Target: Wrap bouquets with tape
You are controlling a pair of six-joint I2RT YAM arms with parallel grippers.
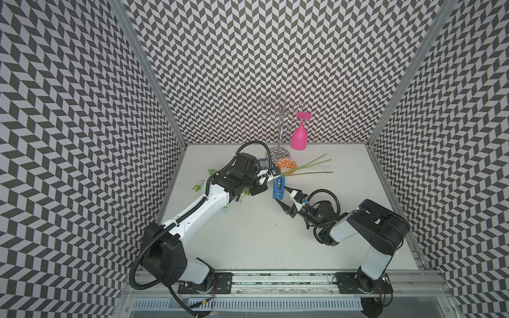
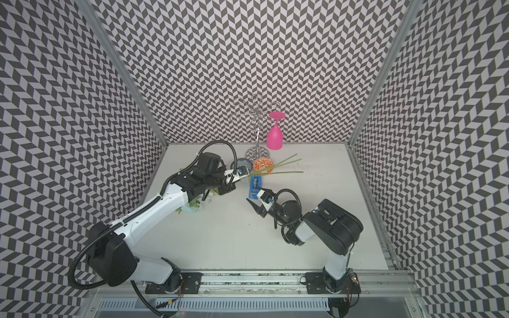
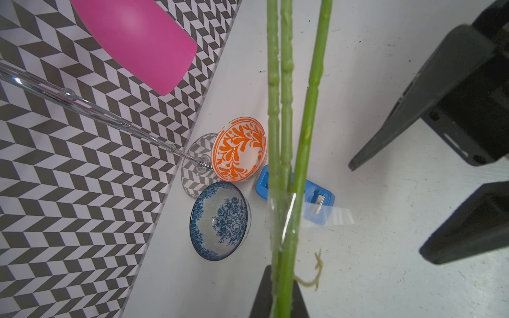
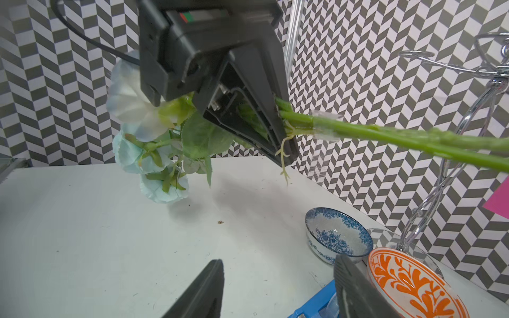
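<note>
Pale blue and white flowers (image 4: 143,132) on green stems (image 4: 403,138) make up the bouquet. My left gripper is shut around the stems just below the leaves, keeping them above the table. A band of clear tape lies on the stems beside those fingers; in the left wrist view the tape's free end (image 3: 336,215) sticks out to one side. My right gripper is open in front of the stems, its fingers apart and empty. A blue tape dispenser (image 1: 278,191) rests on the table below the stems and close to the right gripper.
Behind the dispenser are an orange-patterned bowl (image 3: 239,151) and a blue-patterned bowl (image 3: 220,221). A chrome stand (image 1: 280,129) holding an upside-down pink goblet (image 1: 299,137) rises near the back wall. The front of the table (image 1: 259,243) is clear.
</note>
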